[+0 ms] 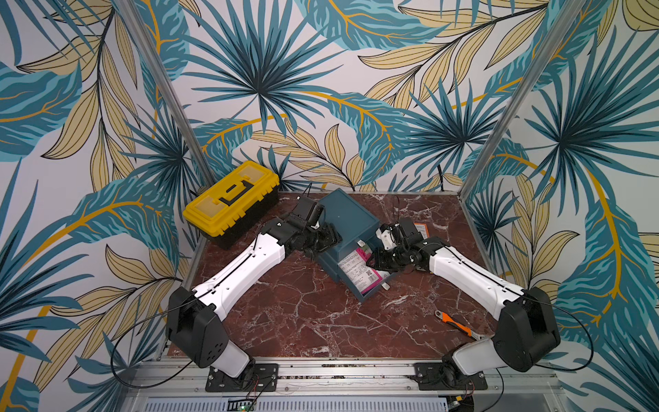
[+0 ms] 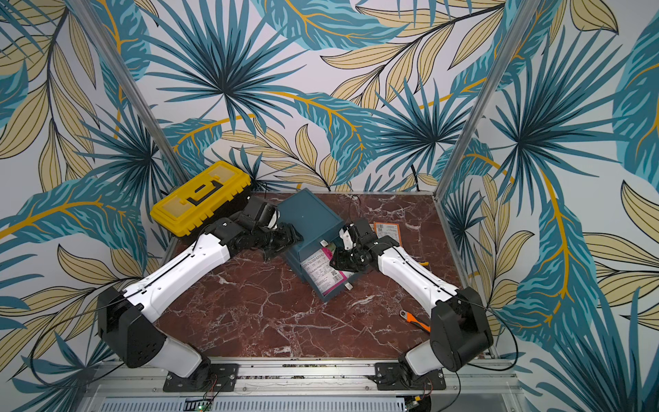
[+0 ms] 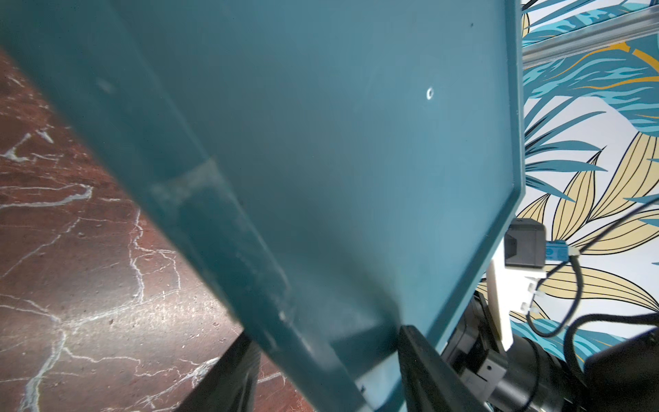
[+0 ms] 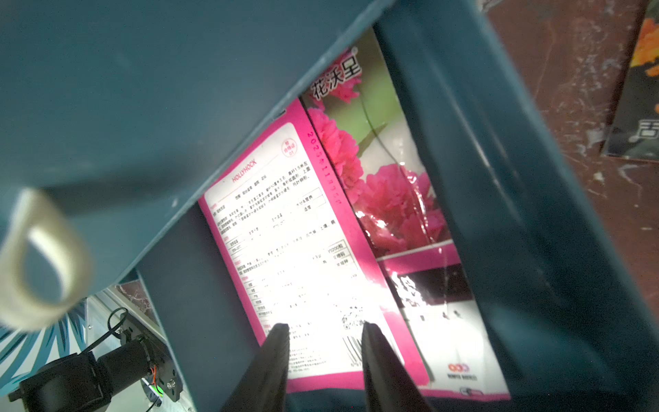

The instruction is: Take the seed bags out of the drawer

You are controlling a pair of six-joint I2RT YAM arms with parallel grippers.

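Observation:
The teal drawer box [image 1: 350,209] stands mid-table with its drawer [image 2: 326,294] pulled out toward the front. My left gripper is shut on the box's edge. In the drawer lie pink-bordered seed bags: one with white print side up [image 4: 281,233], beside it one with pink flowers [image 4: 394,206]. My right gripper is over the drawer, part open, its fingertips over the printed bag with no bag visibly held. A white loop handle [image 4: 72,281] shows near the upper rim.
Another seed packet [image 4: 631,96] lies on the table right of the box. A yellow toolbox [image 1: 223,195] stands at back left, and an orange wrench [image 1: 453,322] lies at front right. The front left of the table is clear.

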